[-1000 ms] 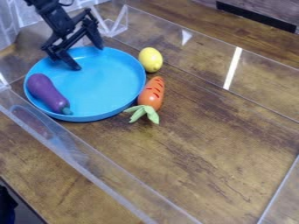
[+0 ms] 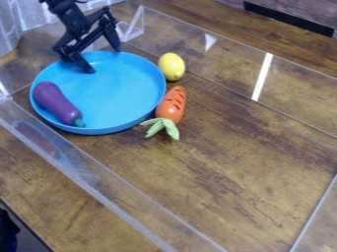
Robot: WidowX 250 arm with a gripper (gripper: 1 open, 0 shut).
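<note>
The black gripper (image 2: 91,48) is at the back left, low over the far part of a blue plate (image 2: 112,89); whether its fingers are open or shut is hard to tell. A purple eggplant (image 2: 57,102) lies on the plate's left side. Right of the plate, an orange carrot (image 2: 170,107) with pale green leaves lies on the wood, and a yellow lemon (image 2: 171,66) sits just behind it, beside the plate's far right rim.
Clear plastic walls edge the wooden surface (image 2: 243,148) along the left, back and right. The middle and right of the wood are bare.
The gripper has shifted very slightly at the back of the plate; the plate, with the eggplant on it, has slid slightly to the right, and the lemon has shifted slightly too, while the carrot looks essentially where it was.
</note>
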